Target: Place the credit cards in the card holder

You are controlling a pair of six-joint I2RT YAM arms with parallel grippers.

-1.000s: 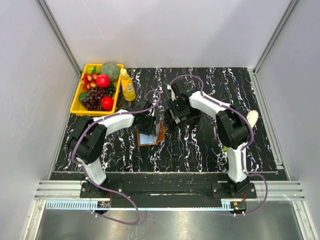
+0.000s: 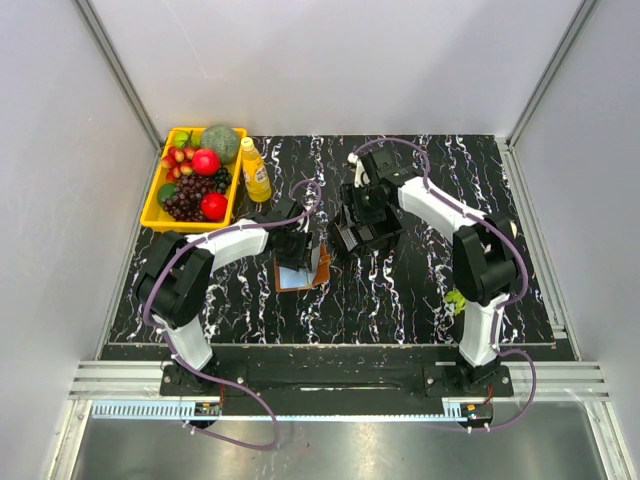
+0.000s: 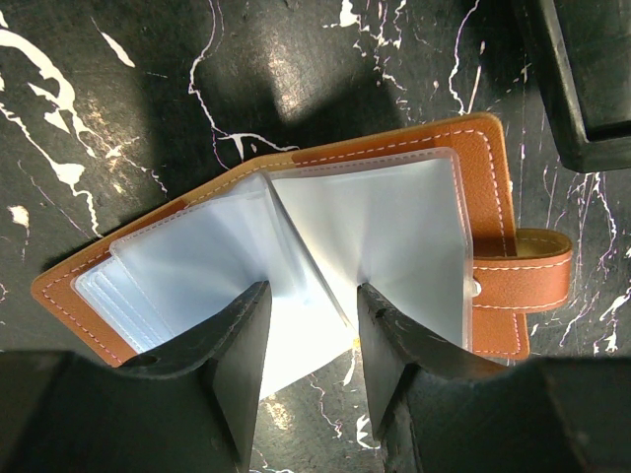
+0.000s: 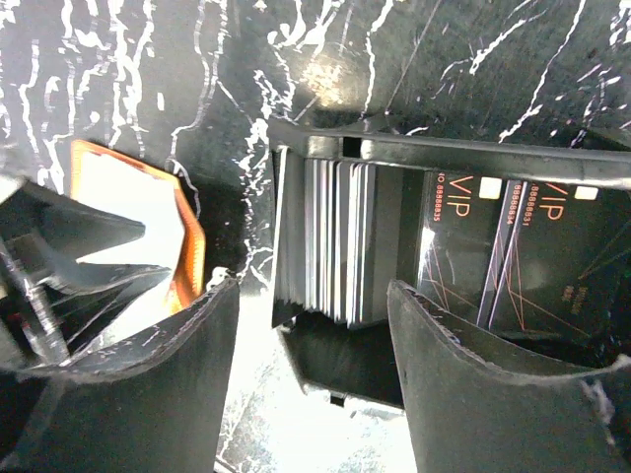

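The brown card holder (image 3: 501,197) lies unfolded on the marble surface, its clear sleeves (image 3: 409,236) spread out. Over it, my left gripper stands part open, with the raised edge of one sleeve page running between its separated fingers; contact cannot be told. In the right wrist view, a black box (image 4: 444,155) holds several thin cards on edge (image 4: 338,232) at its left and black VIP cards (image 4: 455,232) lying flatter at its right. My right gripper is open above the upright cards, nothing between its fingers.
At the back left stands a yellow basket (image 2: 151,215) of fruit with a yellow bottle (image 2: 256,172) beside it. The left gripper's dark fingers (image 4: 99,232) show close to the box's left side. Front middle of the table is clear.
My right gripper has risen over the black box. The left arm and the card holder look unmoved.
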